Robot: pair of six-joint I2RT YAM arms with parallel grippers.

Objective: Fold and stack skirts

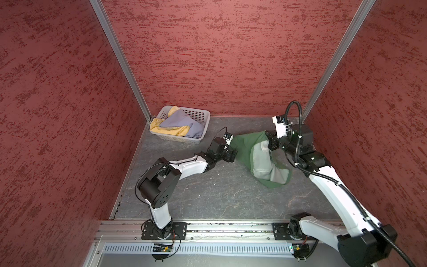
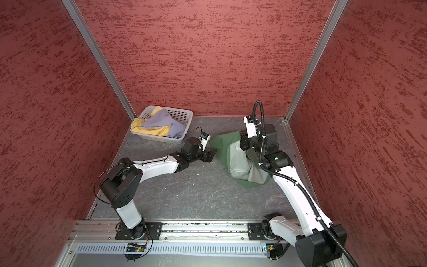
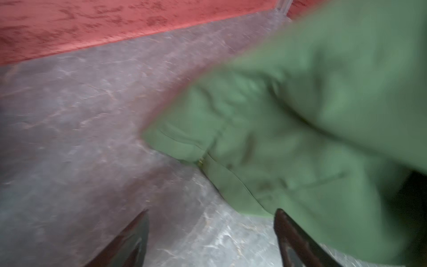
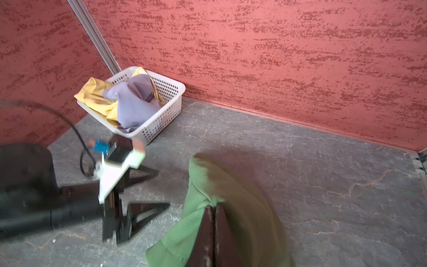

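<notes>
A green skirt (image 1: 244, 146) with a pale inner side lies crumpled on the right half of the floor, lifted at the top under my right gripper, which is shut on its fabric. My left gripper stands open at the skirt's left edge, with nothing held; the left wrist view is blurred. A white perforated basket (image 1: 200, 120) at the back left holds yellow (image 4: 95, 98) and lilac (image 4: 133, 102) garments.
Red walls (image 1: 213, 53) enclose the grey floor (image 1: 209, 195) on the left, back and right. Bare floor lies in the front middle and along the back right.
</notes>
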